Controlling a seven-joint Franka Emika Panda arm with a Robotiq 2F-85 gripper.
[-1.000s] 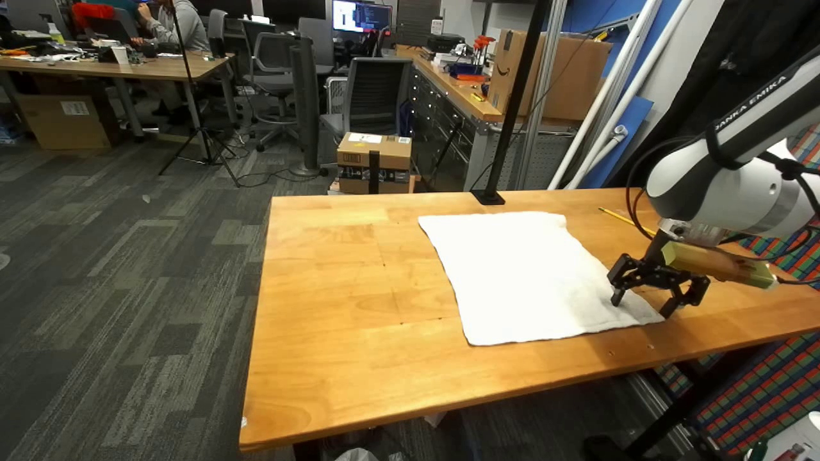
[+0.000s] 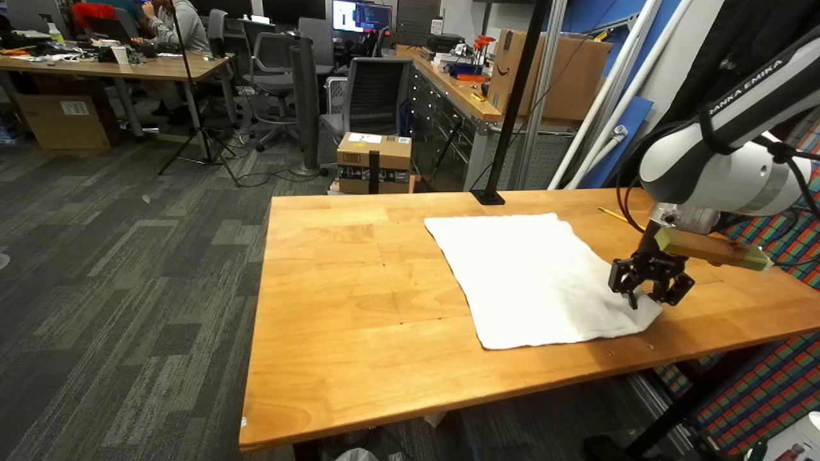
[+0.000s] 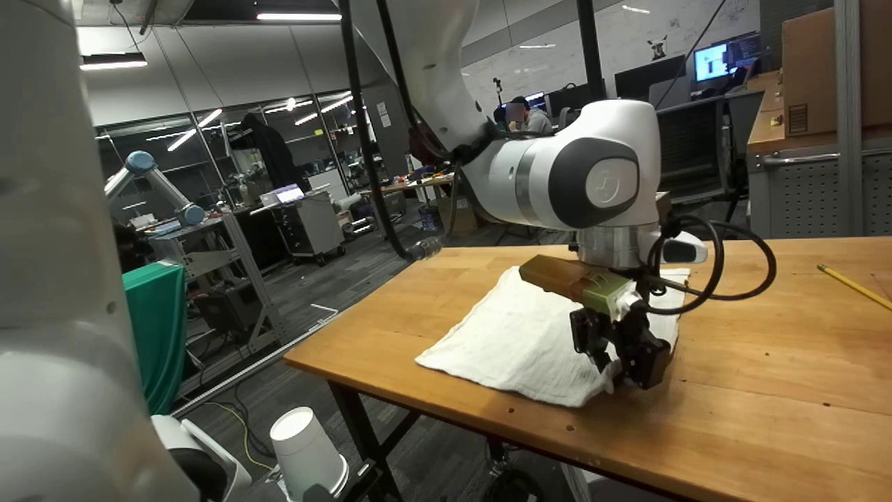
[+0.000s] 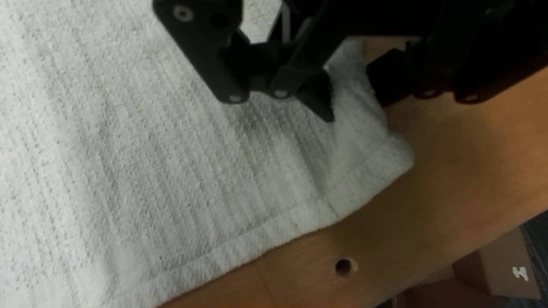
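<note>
A white towel [image 2: 523, 276] lies mostly flat on the wooden table, its near right corner bunched up. My black gripper [image 2: 647, 298] is at that corner, low over the tabletop. In the wrist view a raised fold of the towel [image 4: 359, 102] stands between the two fingertips, and my gripper is shut on it. The towel's hemmed edge runs below the fingers toward the lower left. From the other side, the gripper [image 3: 614, 368] covers part of the pinched corner, while the rest of the towel [image 3: 518, 343] spreads behind it.
A yellow pencil [image 2: 621, 218] lies at the back right of the table. A black post [image 2: 489, 196] stands on the back edge. The table's left part is bare. Close to the towel's near side runs the table's front edge.
The gripper's fingers have closed from wide apart onto the towel's corner, which has bunched up between them. The towel has shifted slightly to the right.
</note>
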